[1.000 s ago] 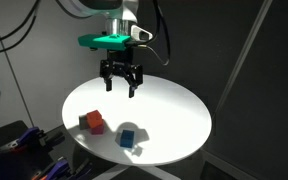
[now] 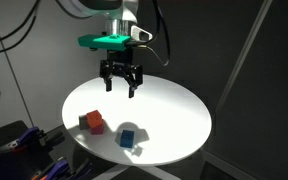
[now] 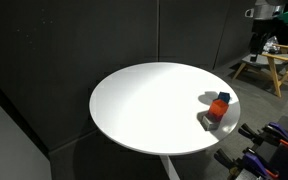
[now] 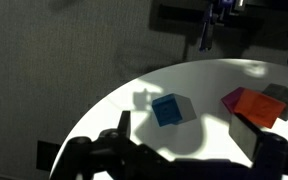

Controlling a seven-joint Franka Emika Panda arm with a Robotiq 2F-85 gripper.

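My gripper hangs well above the white round table, pointing down. Its two fingers are wide apart with nothing between them, and in the wrist view they show as dark shapes along the lower edge. A blue block sits alone near the table's front edge; from the wrist, the blue block appears just beyond the gap between the fingers. Off to the left in exterior view 1, an orange-red block rests on a darker red one. Beside them stands a grey block.
The white table is bare over its far and middle parts. In exterior view 2 the blocks gather near one edge, with the grey block closest to that camera. A wooden chair stands beyond the table.
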